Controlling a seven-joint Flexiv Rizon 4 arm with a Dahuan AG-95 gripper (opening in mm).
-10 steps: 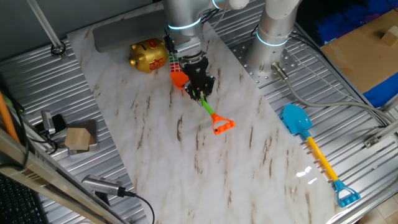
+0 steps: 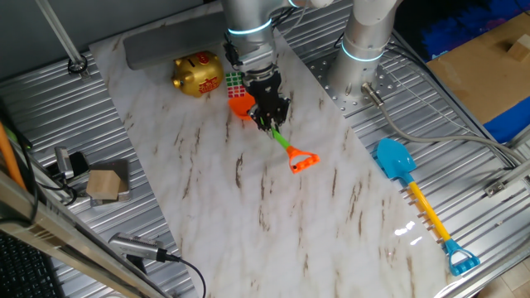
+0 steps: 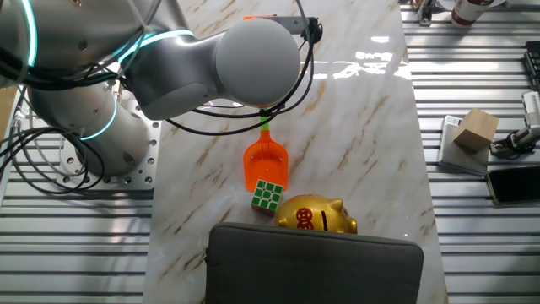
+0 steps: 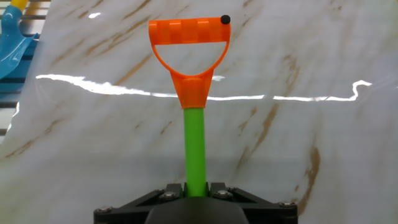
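Note:
A toy shovel with a green shaft (image 4: 194,146), an orange D-shaped handle (image 2: 303,160) and an orange scoop (image 3: 266,163) is in all three views. My gripper is shut around the shaft, its black fingers meeting the green part from both sides. In exterior view 2 the arm covers the gripper and most of the handle. The scoop's far end is against or very near a Rubik's cube (image 3: 267,195) with a green top. How far the shovel is above the table cannot be told.
A golden piggy bank (image 2: 199,73) stands beside the cube, before a dark grey case (image 3: 314,266). A blue and yellow shovel (image 2: 422,201) lies off the marble board (image 2: 224,240) on the slatted surface. Much of the board's near half is clear.
Gripper and orange shovel have shifted slightly rightward in exterior view 1. The handle has swung a little up and to the right, while the shaft stays gripped.

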